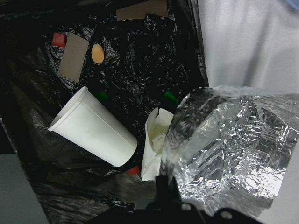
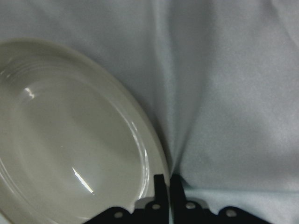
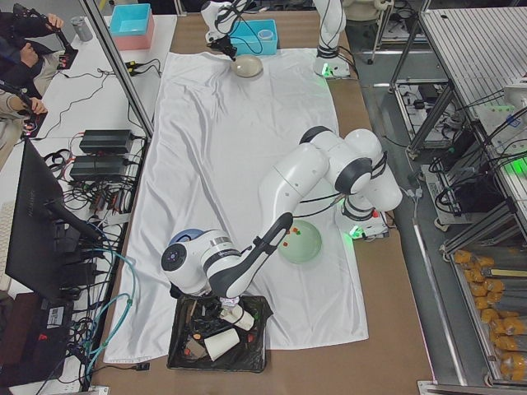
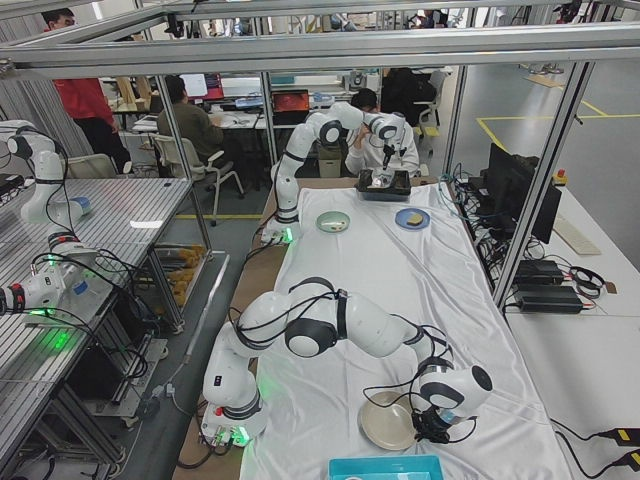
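Note:
My left gripper is over the black-lined bin (image 3: 177, 354), shut on a crumpled clear plastic wrapper (image 1: 229, 149). In the bin lie a white paper cup (image 1: 93, 126), a crumpled white paper piece (image 1: 154, 158), cardboard pieces (image 1: 72, 58) and small coloured bits. In the right wrist view my right gripper is at the rim of a cream bowl (image 2: 70, 126); its fingertips are close together, the rim reaching between or just beside them.
A green plate (image 3: 300, 243) with small red bits and a blue plate (image 4: 413, 218) stand on the white cloth near the bin. A blue tray (image 4: 383, 468) is beside the bowl. The cloth's middle is clear.

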